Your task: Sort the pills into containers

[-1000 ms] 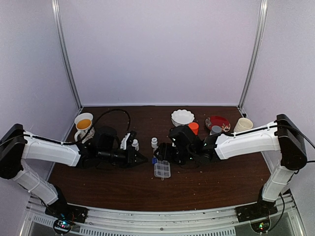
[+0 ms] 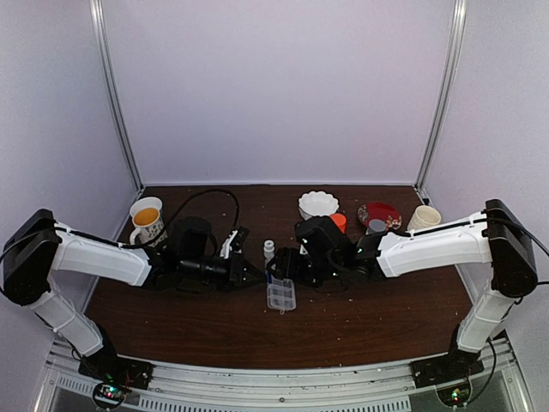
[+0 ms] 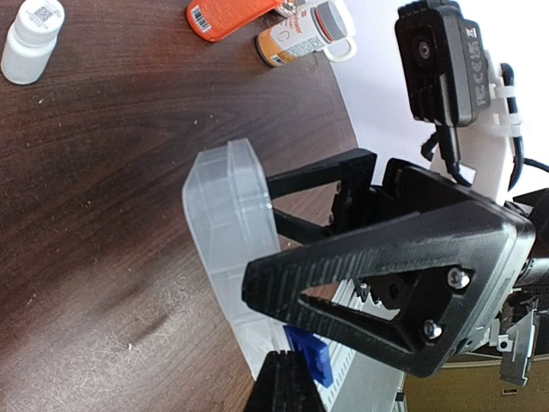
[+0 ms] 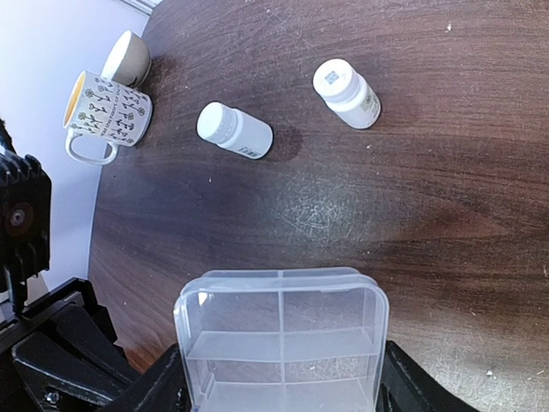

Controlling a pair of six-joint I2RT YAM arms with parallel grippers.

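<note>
A clear plastic pill box (image 4: pixel 283 343) with compartments fills the lower middle of the right wrist view. My right gripper (image 2: pixel 274 268) has its fingers on either side of the box and is shut on it. In the left wrist view the pill box (image 3: pixel 232 215) is tilted, with a blue latch (image 3: pixel 312 355) near its lower end. My left gripper is shut right beside that latch, nothing visible between its fingers; whether it touches the latch I cannot tell. Two white bottles (image 4: pixel 347 93) (image 4: pixel 236 130) stand beyond the box. No loose pills can be made out clearly.
At the back left are a mug and a white bowl (image 2: pixel 147 225). A white bowl (image 2: pixel 318 203), a red patterned bowl (image 2: pixel 379 215), an orange-capped bottle (image 2: pixel 339 221) and a cream cup (image 2: pixel 424 218) are at the back and right. The table's front (image 2: pixel 283 339) is clear.
My left gripper has moved a little to the right, towards the box, and its arm now covers one white bottle. The pill box has shifted slightly; the right arm has barely moved.
</note>
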